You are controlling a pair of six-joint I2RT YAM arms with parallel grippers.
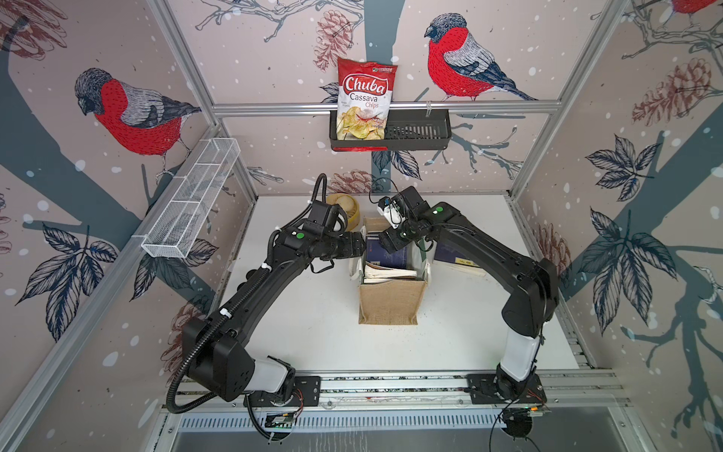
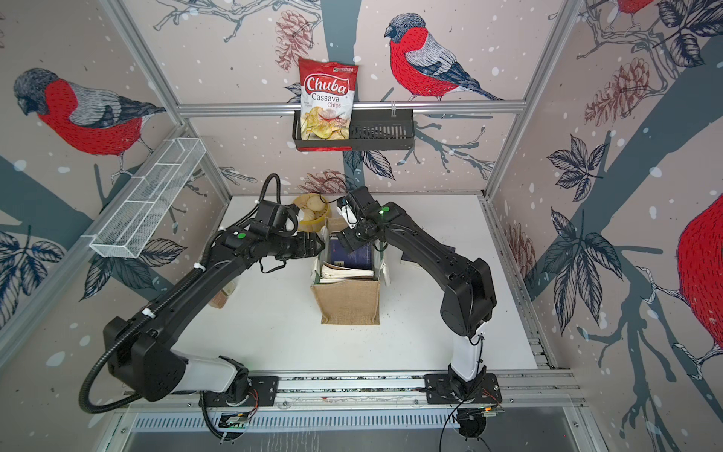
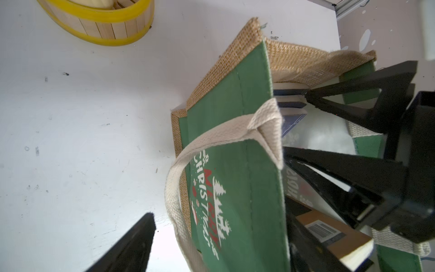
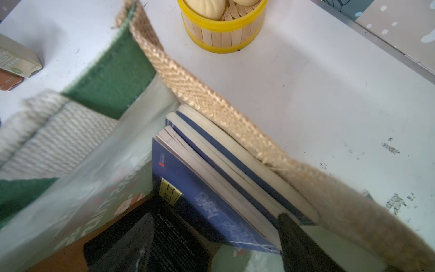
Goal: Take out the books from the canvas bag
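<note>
The burlap-and-green canvas bag stands upright in the middle of the table, its mouth open. Inside its far wall, dark blue books lean together, spines and page edges showing in the right wrist view. A black book lies lower in the bag. My left gripper is open at the bag's left side; the green wall with its beige handle passes between the spread fingers. My right gripper is open over the mouth, its fingertips apart and near the blue books. Whether they touch is unclear.
A yellow-rimmed basket with pale items stands behind the bag to the left. At the right, a dark blue book lies on the table, partly under the right arm. The front table is clear.
</note>
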